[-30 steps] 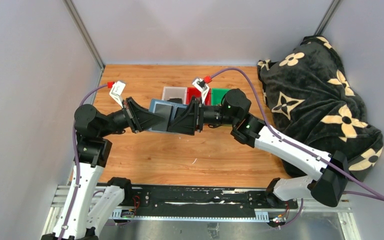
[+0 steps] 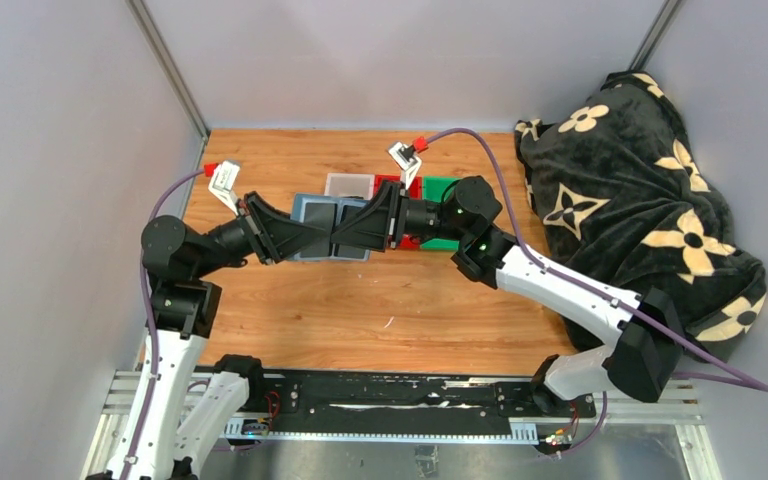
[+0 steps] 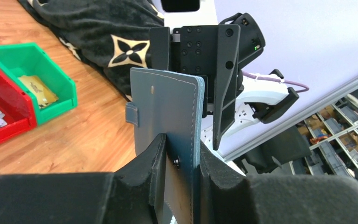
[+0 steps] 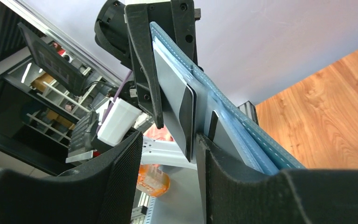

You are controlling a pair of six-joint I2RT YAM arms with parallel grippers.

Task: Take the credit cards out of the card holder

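Observation:
A blue-grey card holder (image 2: 310,214) with stitched edges stands open in the air above the table. My left gripper is shut on it, one finger on either side of the cover (image 3: 168,102). In the right wrist view, clear sleeves and grey panels (image 4: 170,95) show inside the holder, one with a dark, curved edge; whether that is a card is unclear. My right gripper is part open there, with that dark edge in the gap between its fingers. Its right finger (image 4: 209,172) overlaps the sleeves; touching cannot be told.
Behind the holder stand a white bin (image 2: 349,183), a red bin (image 2: 388,181) and a green bin (image 2: 440,185). A yellowish card (image 3: 36,88) lies in the green one. A dark patterned blanket (image 2: 640,190) is heaped at right; the front table is clear.
The holder and my left gripper have shifted slightly left. My right gripper has moved a little left and away from the table's front, its arm swinging inward.

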